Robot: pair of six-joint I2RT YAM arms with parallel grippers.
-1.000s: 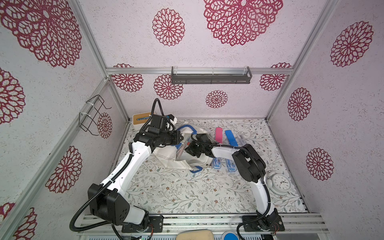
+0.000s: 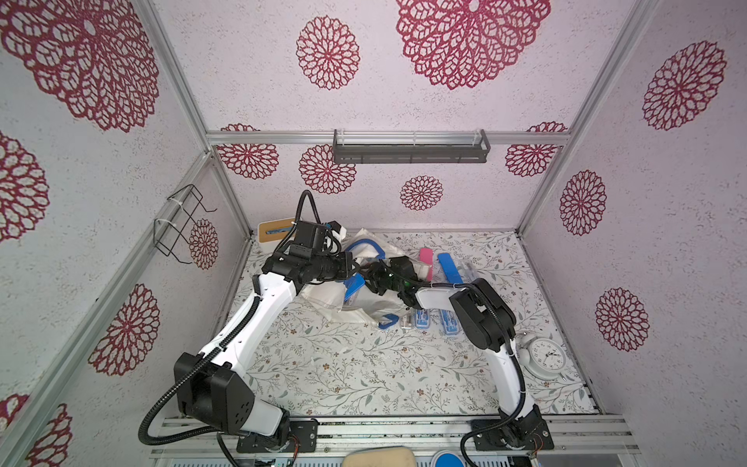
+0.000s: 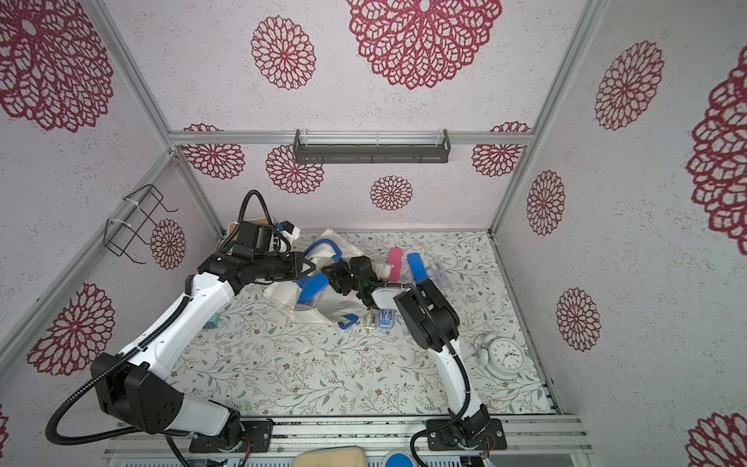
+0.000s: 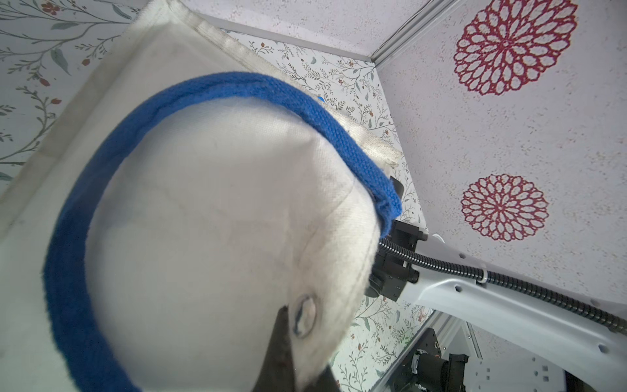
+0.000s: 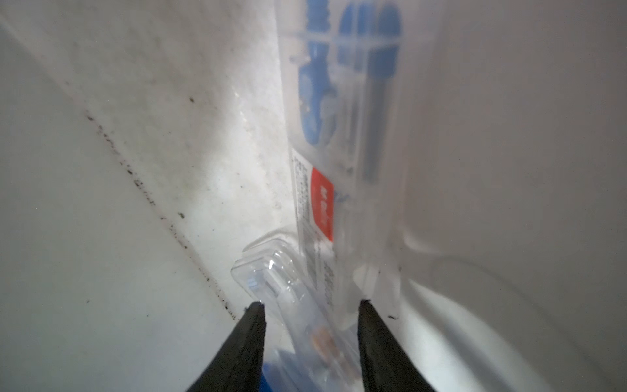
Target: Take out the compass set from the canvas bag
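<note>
The white canvas bag (image 2: 327,307) with blue handles lies mid-table, its mouth open. My left gripper is shut at the bag's fabric edge, pinching the cloth in the left wrist view. My right gripper is inside the bag, fingers part open. In the right wrist view a clear case with blue compass-set pieces and a red label (image 5: 343,98) stands above the fingers, and another clear case (image 5: 284,281) lies between and beyond them. A blue object (image 2: 354,284) shows in the bag's opening.
Pink (image 2: 425,257) and blue (image 2: 447,264) cases and clear sets (image 2: 449,320) lie right of the bag. A clock (image 2: 548,356) stands at front right. A tray (image 2: 272,231) is at back left. The front table is otherwise clear.
My right gripper has shifted slightly within the bag, and more of the blue object shows at the opening. The left arm has barely moved.
</note>
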